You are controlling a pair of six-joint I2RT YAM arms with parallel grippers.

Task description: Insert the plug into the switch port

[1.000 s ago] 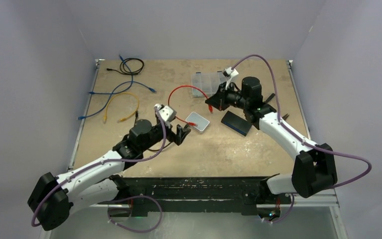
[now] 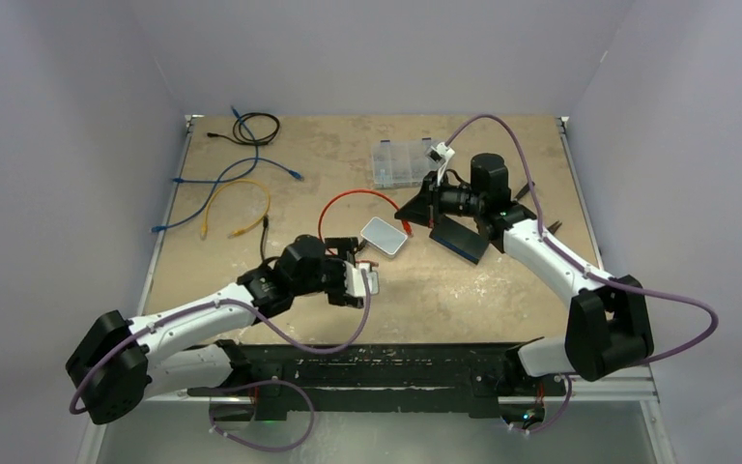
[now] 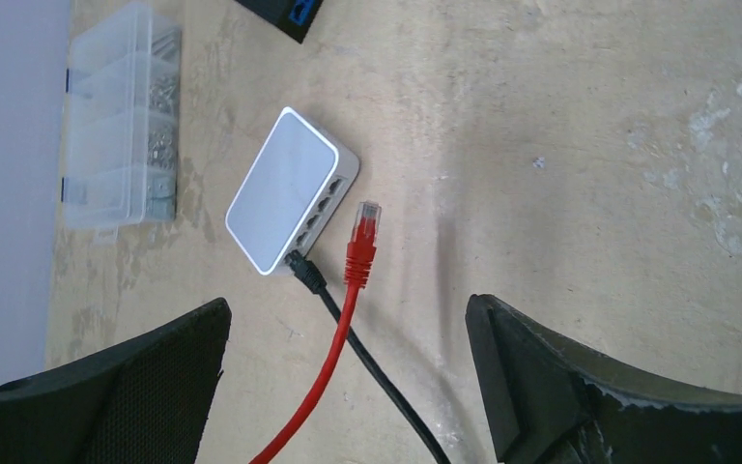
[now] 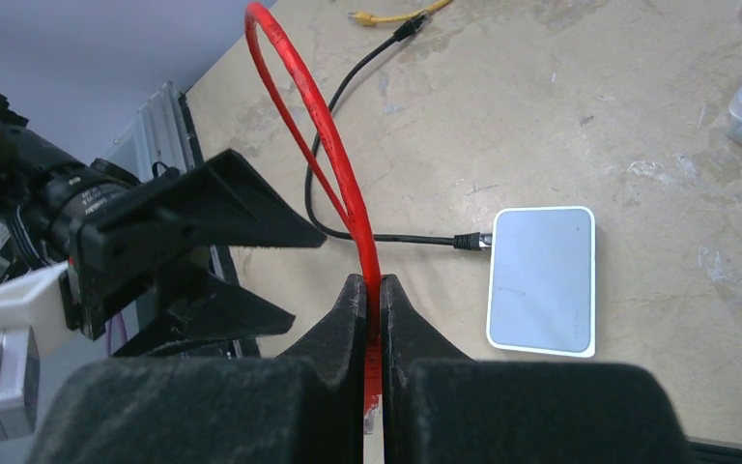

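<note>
The white switch (image 3: 280,188) lies on the table, its port side toward a red cable's plug (image 3: 363,232) in the left wrist view. A black cable's plug (image 3: 307,273) rests at the switch's lower end; whether it is seated, I cannot tell. My left gripper is open over the red and black cables, nothing gripped. My right gripper is shut on the red cable (image 4: 333,145), which arches up from its fingertips, with a red boot hanging below them. In the top view it is held right of the switch (image 2: 384,235).
A clear parts box (image 2: 402,159) stands behind the switch, and a dark flat box (image 2: 456,237) lies to its right. Blue, yellow and black cables (image 2: 217,181) lie at the back left. The front middle of the table (image 2: 435,300) is clear.
My left arm has moved right and toward the front, its gripper turning and now lower in the top view. The right gripper has shifted slightly toward the front with the red cable.
</note>
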